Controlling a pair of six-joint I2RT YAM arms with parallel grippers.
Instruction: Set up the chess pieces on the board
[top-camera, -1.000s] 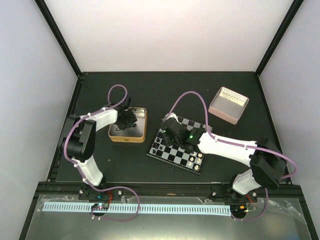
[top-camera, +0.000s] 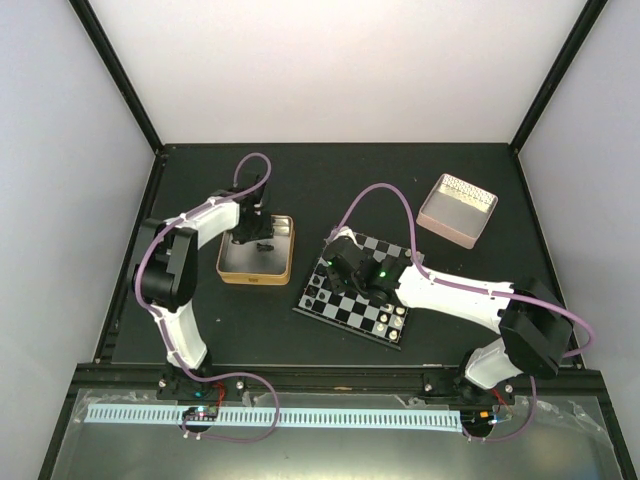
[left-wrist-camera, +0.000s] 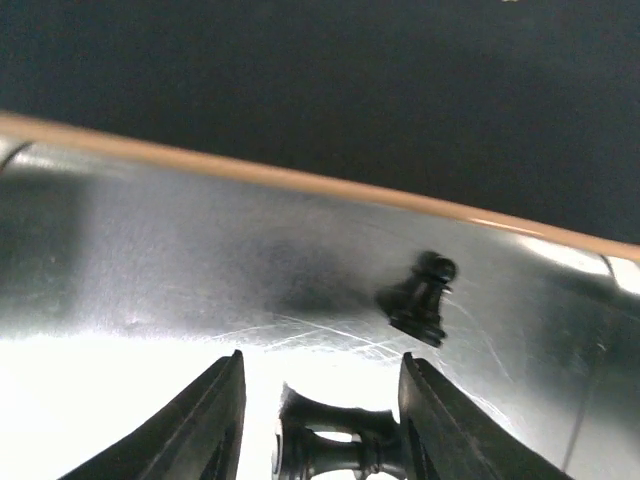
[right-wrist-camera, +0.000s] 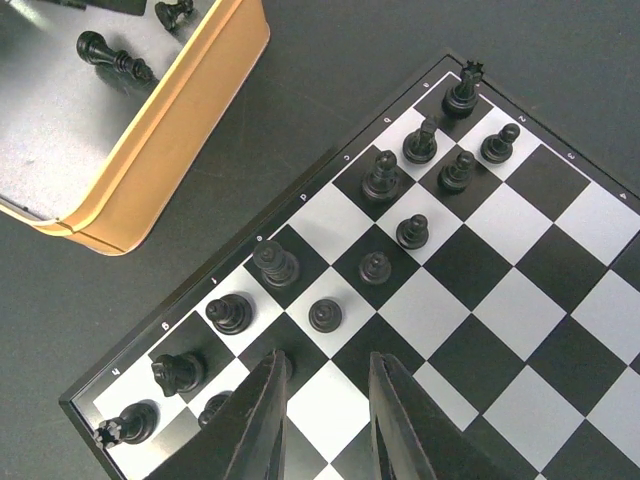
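Observation:
My left gripper hangs low in the orange-rimmed bin (top-camera: 228, 278), its fingers apart on either side of a black piece (left-wrist-camera: 315, 448) lying below them; whether they touch it is unclear. A smaller black piece (left-wrist-camera: 422, 305) lies nearer the bin's wall. My right gripper is over the chessboard (right-wrist-camera: 560, 370), fingertips apart. Black pieces stand in rows along the board's edge, among them a tall one (right-wrist-camera: 274, 262) and a short one (right-wrist-camera: 325, 314). The top view also shows light pieces (top-camera: 393, 334) on the board.
A pink container (top-camera: 445, 230) with a light insert sits at the back right. The dark table (top-camera: 330, 180) is clear behind the board and between the containers.
My left arm has shifted slightly toward the back of the bin, and its cable loop has moved right. The right arm and the board look unchanged.

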